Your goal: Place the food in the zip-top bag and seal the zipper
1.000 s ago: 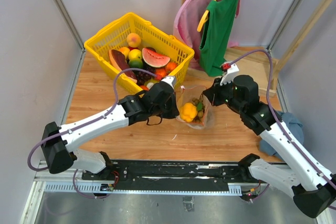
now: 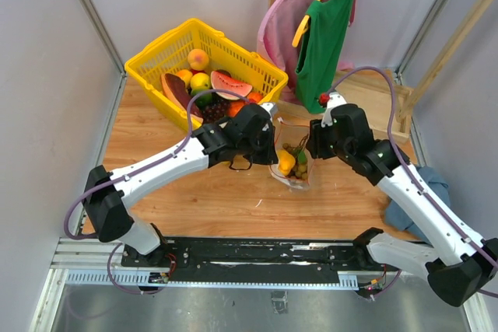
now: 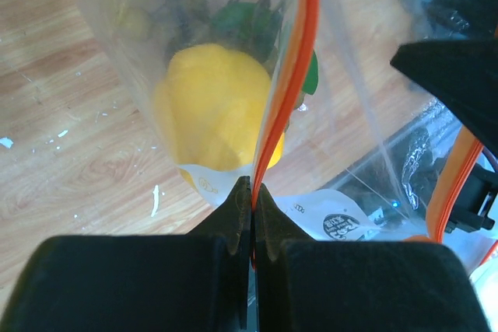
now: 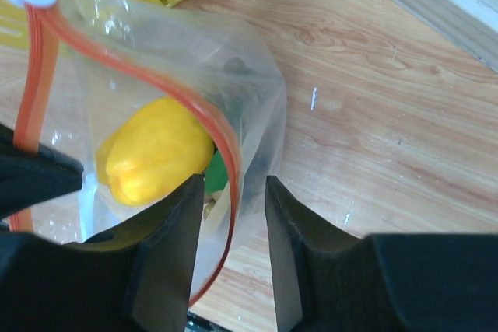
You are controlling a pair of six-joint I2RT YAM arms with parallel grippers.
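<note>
The zip top bag (image 2: pixel 292 176) stands open on the wood table between my grippers, holding a yellow pepper (image 3: pixel 214 110) (image 4: pixel 156 153) and green and olive items. In the left wrist view, my left gripper is shut on the bag's orange-rimmed edge. My right gripper stands open at the bag's other side, with the orange zipper strip (image 4: pixel 226 145) running near its left finger.
A yellow basket (image 2: pixel 206 36) of fruit sits at the back left. Hanging clothes (image 2: pixel 327 44) and a wooden tray are behind; a blue cloth (image 2: pixel 420 207) lies at the right. The front table is clear.
The left arm has moved right and up in the top view, with the bag shifting along. The right gripper has moved slightly, and the bag's opening looks narrower.
</note>
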